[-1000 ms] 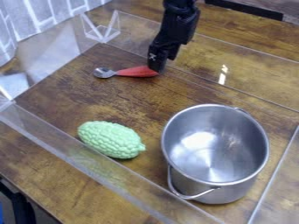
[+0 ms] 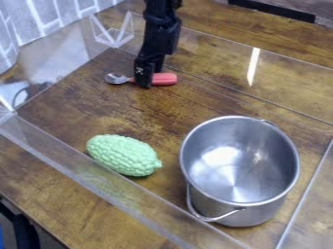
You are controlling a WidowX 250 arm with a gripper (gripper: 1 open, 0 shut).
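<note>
The black gripper (image 2: 148,72) hangs low at the back centre, its fingertips down at a spoon with a red handle (image 2: 164,79) and a metal head on the left. The gripper covers the middle of the spoon, and whether its fingers are closed on it is unclear.
A steel pot (image 2: 239,165) with a wire handle stands at the front right. A green bumpy corn-like object (image 2: 123,155) lies at the front left. Clear plastic walls edge the wooden surface (image 2: 92,112); the middle and back right are free.
The gripper has moved left and down onto the spoon, covering part of its handle, which now appears more level.
</note>
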